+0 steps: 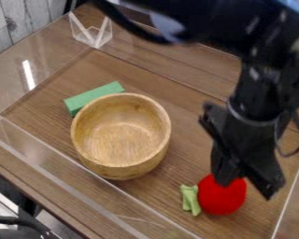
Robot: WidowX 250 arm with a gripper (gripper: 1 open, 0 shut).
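A red round object with a pale green stem [220, 194], like a tomato or strawberry toy, lies on the wooden table at lower right. The dark gripper [239, 154] hangs just above and behind it; its fingertips are hard to make out, and nothing shows held. A wooden bowl [121, 119] stands left of them.
A green block [92, 97] lies above the bowl at left. The table [46, 140] has free room at left and at the back, partly hidden by the arm. Clear edges or panels run along the near left and right.
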